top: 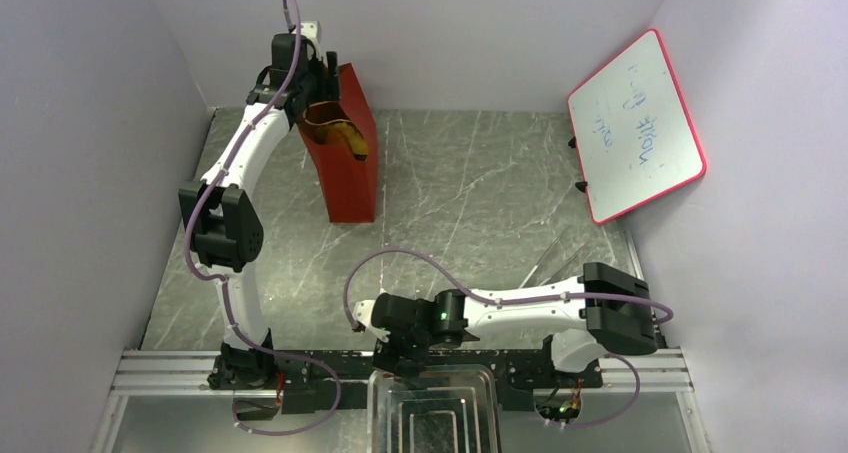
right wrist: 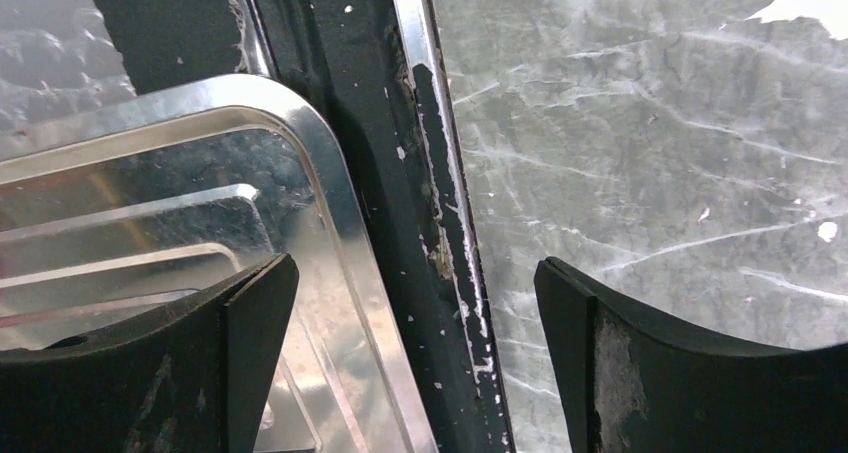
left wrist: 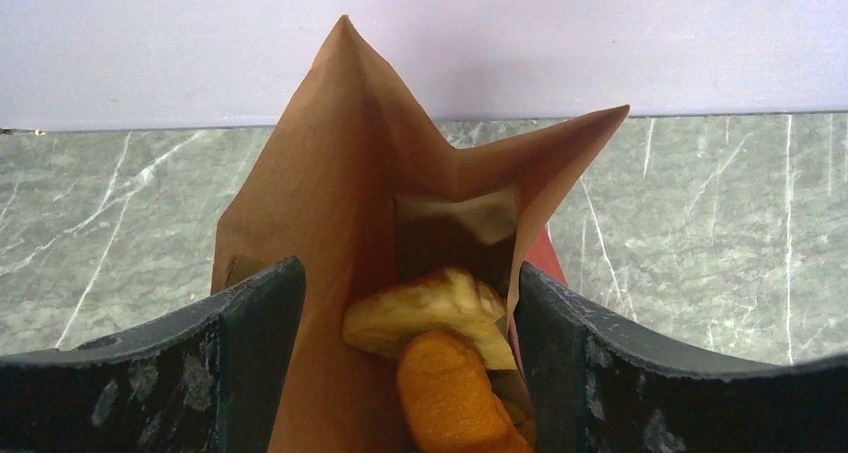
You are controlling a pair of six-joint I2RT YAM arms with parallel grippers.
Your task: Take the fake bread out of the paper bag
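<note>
The red paper bag point(top: 348, 183) stands upright at the back left of the table. My left gripper point(top: 320, 71) is at its top, open; in the left wrist view its fingers frame the brown bag mouth point(left wrist: 330, 143), with a pale golden bread piece point(left wrist: 410, 313) and an orange one point(left wrist: 445, 398) inside. My right gripper is open, pointing down at the front edge over a metal tray point(right wrist: 330, 203), with nothing between its fingers.
A whiteboard point(top: 635, 123) stands at the right. The middle of the marble table point(top: 470, 183) is clear. Walls close in the back and both sides.
</note>
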